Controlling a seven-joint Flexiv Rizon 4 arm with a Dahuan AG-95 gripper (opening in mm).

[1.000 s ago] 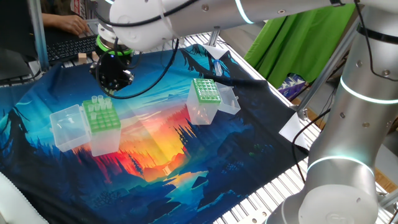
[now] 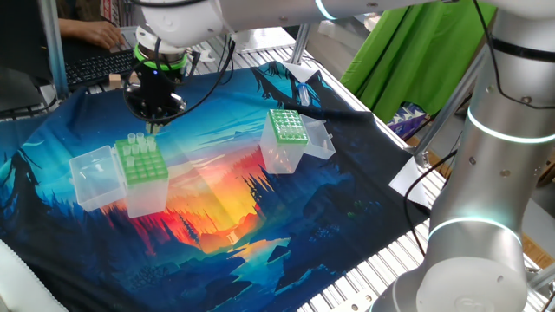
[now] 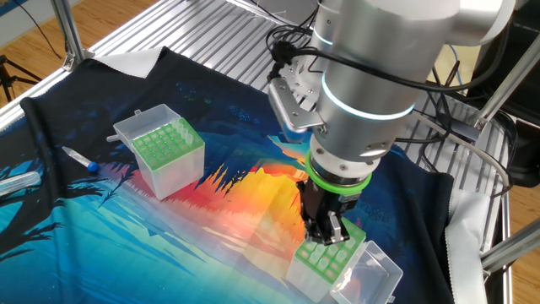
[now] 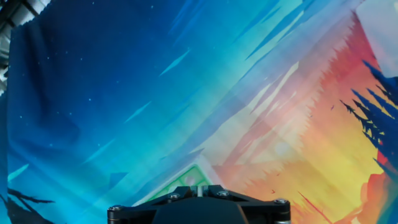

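Note:
My gripper (image 2: 154,117) hangs pointing down just behind and above the left rack's rear corner in exterior view 1. In the wrist view its fingers (image 4: 180,191) come together low in the picture, with a narrow pale strip between them that I cannot identify. A clear box with a green tube rack (image 2: 152,165) holds several clear tubes (image 2: 131,149) at its back-left part. From exterior view 2, the gripper covers part of this rack (image 3: 337,263). A second clear box with a green rack (image 2: 288,126) also holds clear tubes.
Hinged lids stand open beside both boxes, one at the left box (image 2: 97,178) and one at the other (image 2: 319,139). A blue-capped pen (image 3: 82,160) lies on the printed cloth. Bare cloth (image 2: 217,186) separates the boxes.
Over the last second the gripper came down and a little towards the left rack. During the last second it shifted slightly. Both boxes and their tubes look unmoved.

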